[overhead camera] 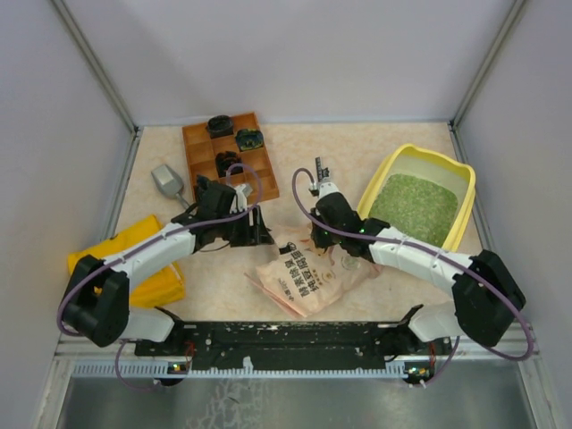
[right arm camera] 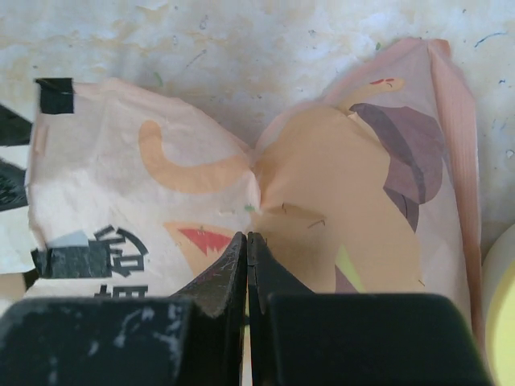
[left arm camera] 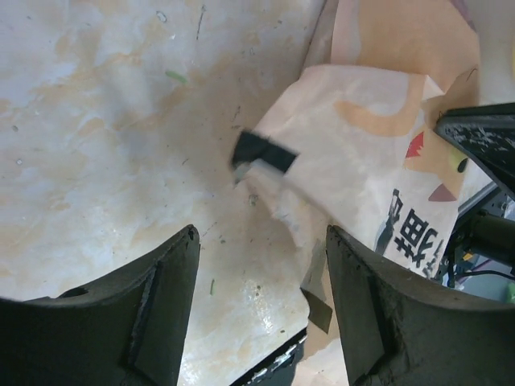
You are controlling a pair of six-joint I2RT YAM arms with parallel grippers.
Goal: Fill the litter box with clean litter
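A pale pink litter bag (overhead camera: 304, 281) with black lettering lies on the table between my arms. My left gripper stands open at its upper left; in the left wrist view a bag corner with a black mark (left arm camera: 269, 151) juts up just ahead of the fingers, not clamped. Over the bag's orange and red print, my right gripper is shut, with nothing showing between its tips. Whether those tips touch the bag is unclear. At the right stands the yellow-rimmed litter box (overhead camera: 382, 181), with green litter (overhead camera: 413, 207) spread inside.
A brown compartment tray (overhead camera: 199, 147) holding dark items sits at the back left. Beside it lies a grey scoop (overhead camera: 167, 180). Yellow folded material (overhead camera: 156, 281) is at the left, near my left arm. Bare table lies between tray and litter box.
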